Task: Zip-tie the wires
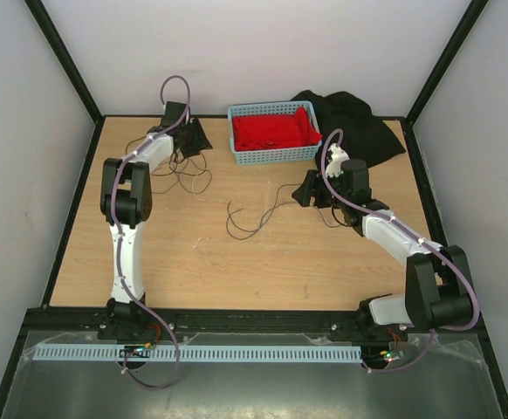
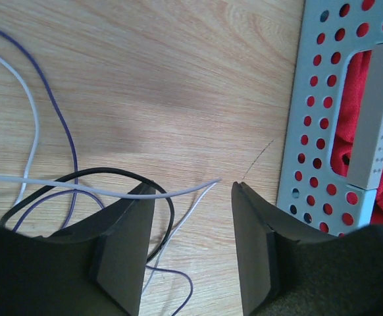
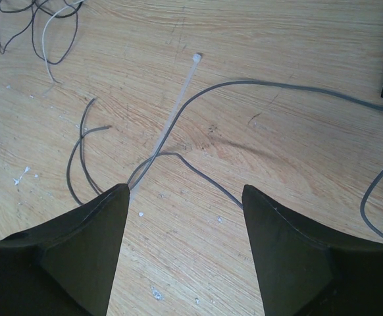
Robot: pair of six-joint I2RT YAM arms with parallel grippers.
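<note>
In the left wrist view a tangle of wires, with a dark blue wire [image 2: 58,108], a black wire [image 2: 106,170] and a pale wire [image 2: 30,112], lies around my left gripper. Its fingers are part open; a pale strand [image 2: 188,191] crosses in front of one finger and ends in the gap, not visibly clamped. Part open too, my right gripper hangs over grey wires [image 3: 204,174] in the middle of the table, with nothing seen gripped. A clear zip tie [image 3: 181,92] lies alongside them, its small head [image 3: 197,57] at the far end.
A blue-grey basket [image 1: 274,157] holding red cloth [image 1: 271,131] stands at the back, close to the left gripper. Black cloth [image 1: 359,127] covers the back right corner. The front of the table [image 1: 228,284] is clear.
</note>
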